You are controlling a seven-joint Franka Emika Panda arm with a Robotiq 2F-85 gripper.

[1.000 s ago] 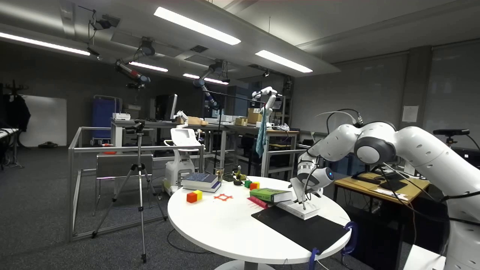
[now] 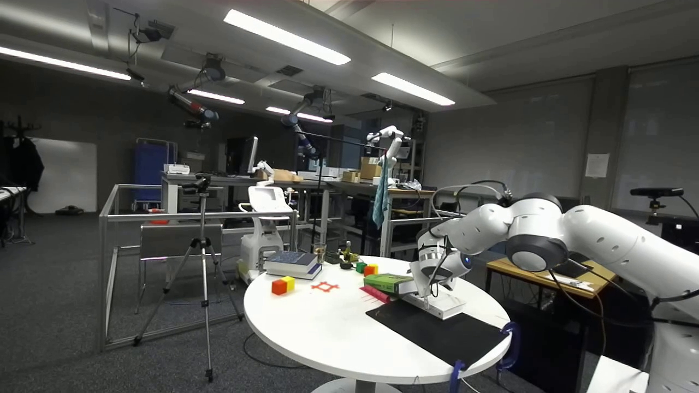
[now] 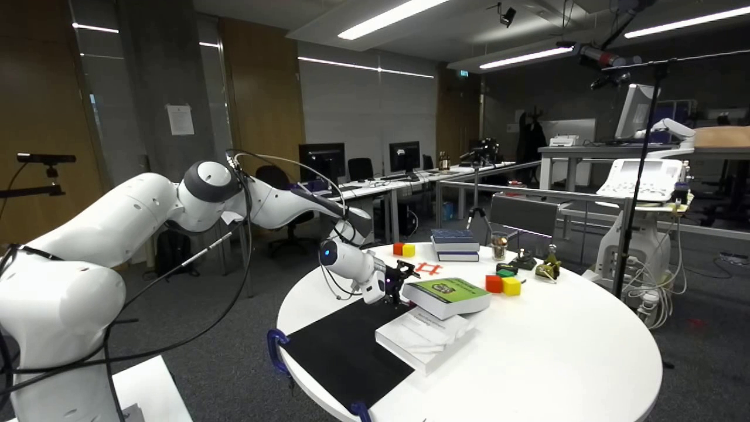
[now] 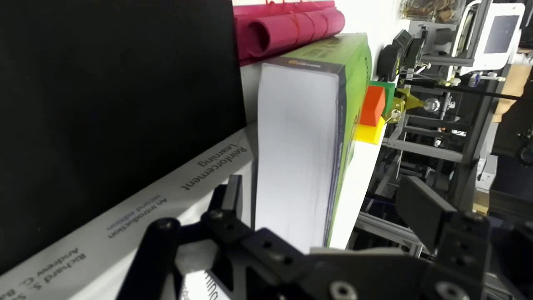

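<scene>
A thick book with a green cover [image 3: 450,287] rests tilted on a white book [image 3: 420,336], whose spine reads "Reinforcement Learning". In the wrist view the green book's pale page edge [image 4: 298,145] faces the camera. My gripper is open, its two fingers apart on either side of the green book's near end. One finger pad [image 4: 232,192] appears over the white book, the other beyond the green cover side. Whether either finger touches the book I cannot tell. In exterior view 1 the arm's wrist hides part of both books.
Beside the books lies a magenta roll [image 4: 300,31]; a black mat [image 3: 351,351] covers the table's near side. Coloured blocks [image 3: 503,284], a dark book stack [image 3: 454,245] and an orange frame [image 2: 325,286] stand farther off. The white tabletop [image 2: 314,327] has free room.
The arm has moved toward the books, leftward in exterior view 1, bringing my gripper up to the end of the green book. The books look unmoved.
</scene>
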